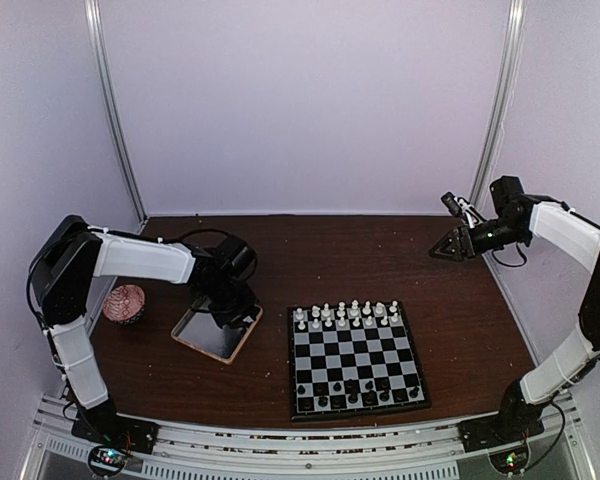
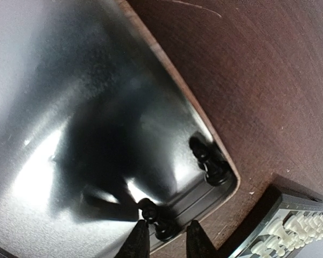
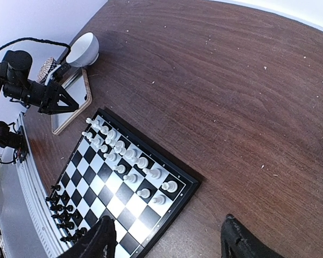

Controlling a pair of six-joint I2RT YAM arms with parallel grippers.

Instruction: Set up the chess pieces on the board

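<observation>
My left gripper is open over the tray, its tips at a black piece lying along one end; a second black piece lies in the corner at the same end. The chessboard carries white pieces in rows along the far edge and black pieces along the near edge. My right gripper hangs open above the table at the right, behind and right of the board, with nothing between its fingers.
A bowl with a pink pattern stands left of the tray; the right wrist view shows a white bowl behind the tray. The back middle of the dark table is clear.
</observation>
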